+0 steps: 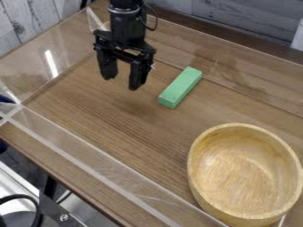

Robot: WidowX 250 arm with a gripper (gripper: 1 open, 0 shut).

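My gripper (124, 55), black, hangs over the wooden surface at the upper middle, left of a green block (180, 87). The block lies flat and tilted, apart from the gripper. Whether the fingers are open or shut is hard to tell, and I see nothing clearly held.
A large pale yellow oval bowl (242, 173) fills the lower right. The wooden floor (95, 151) is bare at the lower middle. Black cables lie at the lower left corner and along the top.
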